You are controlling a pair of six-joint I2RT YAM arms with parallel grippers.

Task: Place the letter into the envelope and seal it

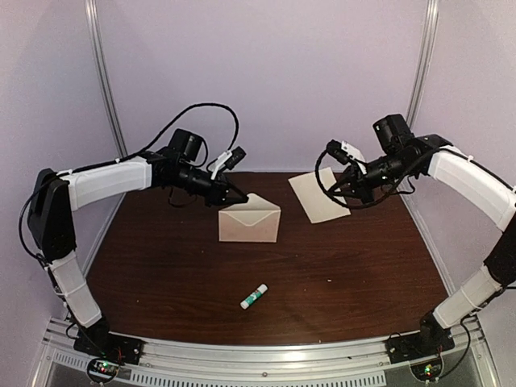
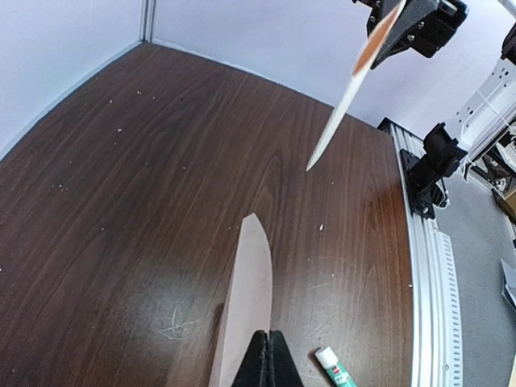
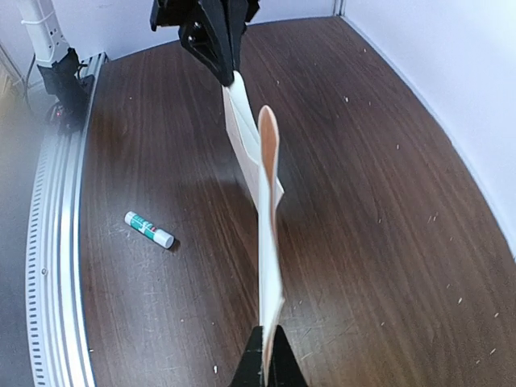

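The pale pink envelope (image 1: pixel 248 226) hangs upright from my left gripper (image 1: pixel 239 197), which is shut on its top at the middle of the top view; in the left wrist view it runs away from the fingers (image 2: pixel 269 359). To its right the cream letter (image 1: pixel 316 199) hangs from my right gripper (image 1: pixel 337 190), shut on it. In the right wrist view the letter is seen edge-on above the fingertips, with the envelope (image 3: pixel 240 129) behind it. Both are held above the table, apart from each other in the top view.
A glue stick (image 1: pixel 254 297) lies on the dark table (image 1: pixel 177 274) near the front middle. The rest of the tabletop is clear, bounded by pale walls and a front rail (image 1: pixel 294 348).
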